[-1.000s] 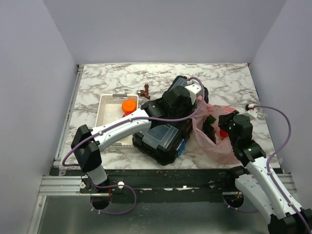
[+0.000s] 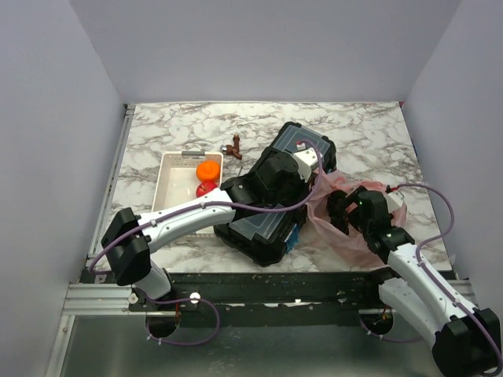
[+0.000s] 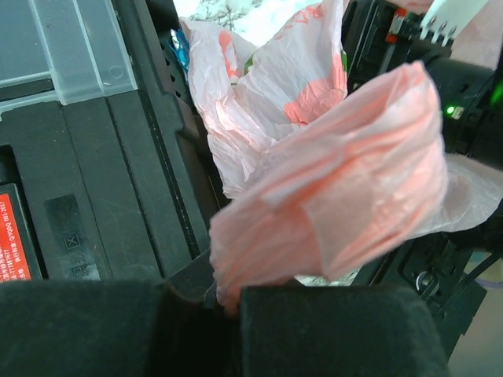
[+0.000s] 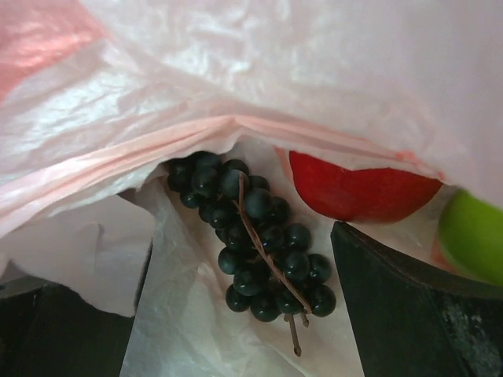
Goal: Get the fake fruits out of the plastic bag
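Note:
A pinkish-white plastic bag [image 2: 357, 243] lies crumpled with its mouth open at the right of the table. My left gripper is shut on the bag's edge, and the thin film [image 3: 330, 196] rises from between its fingers. Inside the bag, dark grapes [image 4: 267, 243] on a brown stem show between the fingers of my open right gripper, which is not closed on them. Beyond them in the right wrist view are a red fruit [image 4: 354, 188] and a green fruit [image 4: 475, 236], partly hidden by bag film.
A white basket [image 2: 167, 177] at the left contains an orange fruit [image 2: 207, 170] and a red fruit [image 2: 206, 188]. Black toolboxes [image 2: 251, 236] stand between basket and bag. A brown faucet-like object [image 2: 233, 147] lies behind. The back right tabletop is clear.
My right gripper has come lower and to the left, into the bag's mouth over the grapes. The left arm has shifted slightly, still at the bag's left edge.

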